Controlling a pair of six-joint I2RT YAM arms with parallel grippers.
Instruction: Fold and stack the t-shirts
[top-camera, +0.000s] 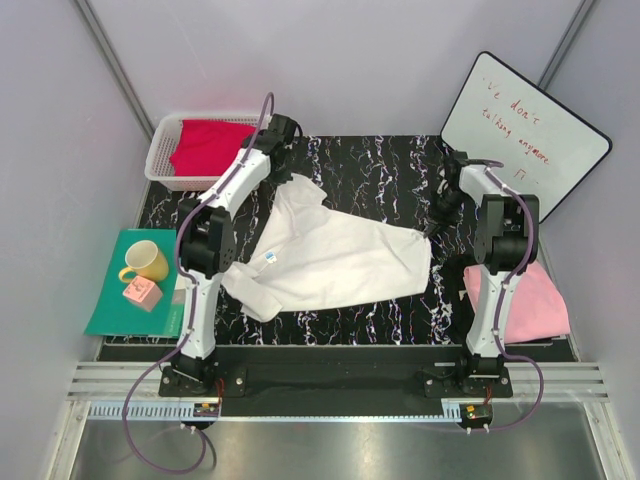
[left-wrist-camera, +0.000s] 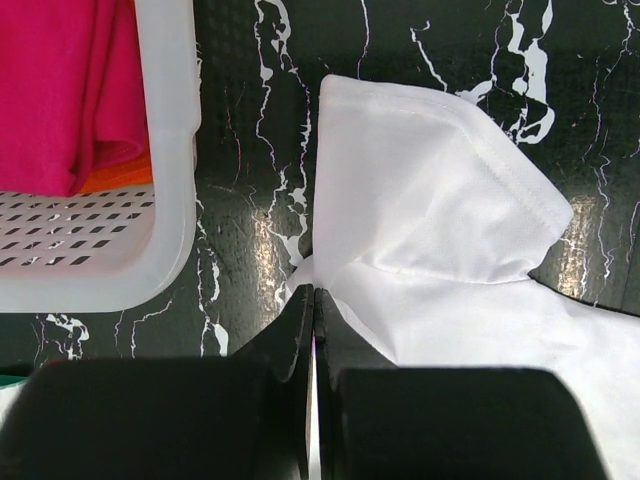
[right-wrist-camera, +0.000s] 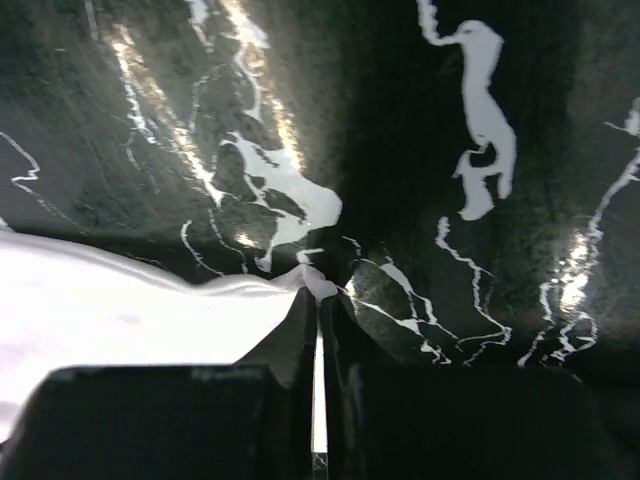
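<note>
A white t-shirt (top-camera: 335, 255) lies spread on the black marbled table, its left part folded and bunched. At its upper left edge, by the sleeve (left-wrist-camera: 430, 180), my left gripper (top-camera: 284, 180) is shut, with white cloth gathered at its fingertips (left-wrist-camera: 306, 298). My right gripper (top-camera: 428, 234) is shut on the upper right corner of the t-shirt; a small tuft of cloth (right-wrist-camera: 318, 284) pokes out beyond the tips. A folded pink t-shirt (top-camera: 530, 305) rests at the right, partly behind the right arm.
A white basket (top-camera: 157, 160) with red cloth (top-camera: 205, 148) stands close to the left gripper. On a green folder (top-camera: 112, 300) sit a yellow mug (top-camera: 150, 262) and a pink block (top-camera: 143, 293). The whiteboard (top-camera: 520, 135) leans at back right. Bare table lies behind the shirt.
</note>
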